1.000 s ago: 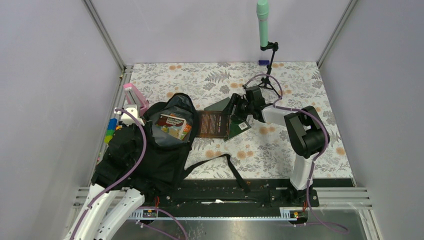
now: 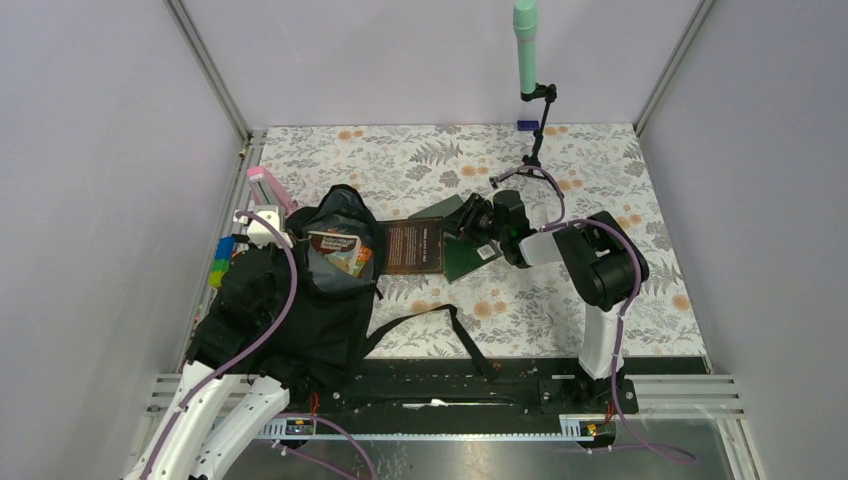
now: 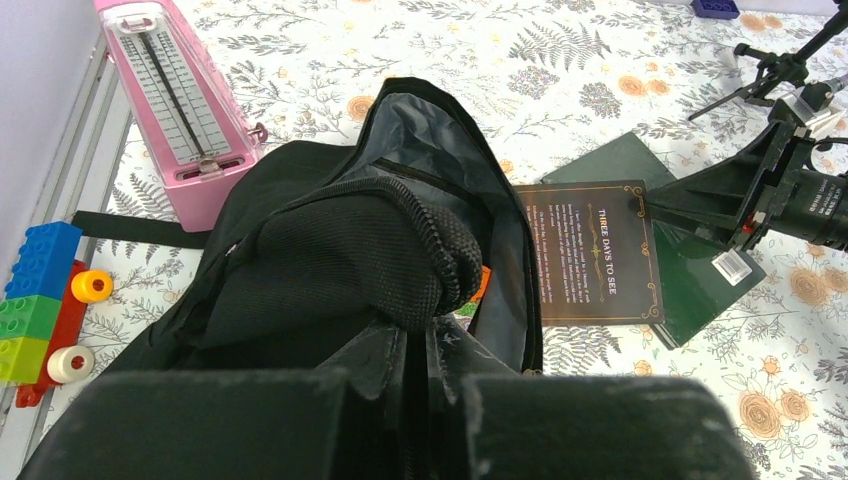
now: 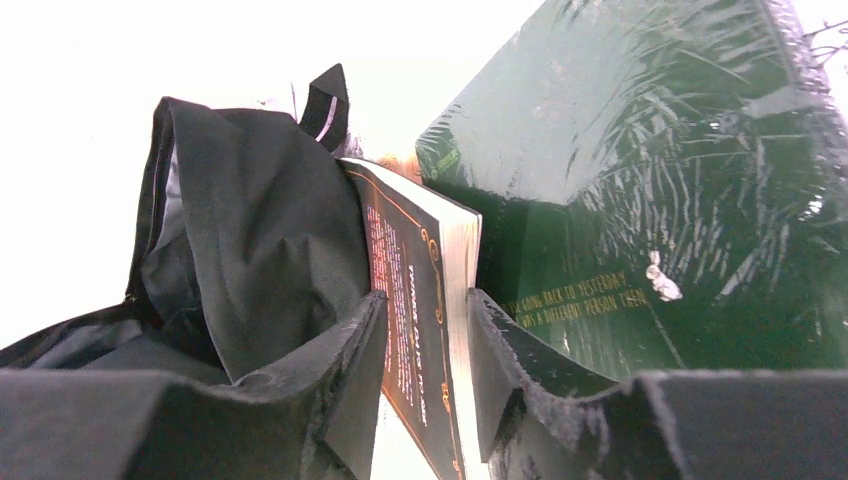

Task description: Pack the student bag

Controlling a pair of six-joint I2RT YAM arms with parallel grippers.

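The black bag [image 2: 320,310] lies open at left, a colourful book [image 2: 340,250] inside. My left gripper is shut on the bag's rim. To the right, a brown book, "Three Days to See" [image 2: 412,250], lies on a green book [image 2: 468,262], its left end against the bag opening. My right gripper is part open at the brown book's right end, one finger by the cover and the other by the page edge; whether it grips is unclear.
A pink metronome [image 3: 170,110] and toy bricks [image 3: 35,310] stand left of the bag. A black tripod [image 2: 537,140] holding a mint microphone is at back right. The cloth at front right is clear apart from a strap [image 2: 455,320].
The brown book has moved slightly left toward the bag, with my right gripper moving along at its end. The bag rim and left gripper have shifted slightly.
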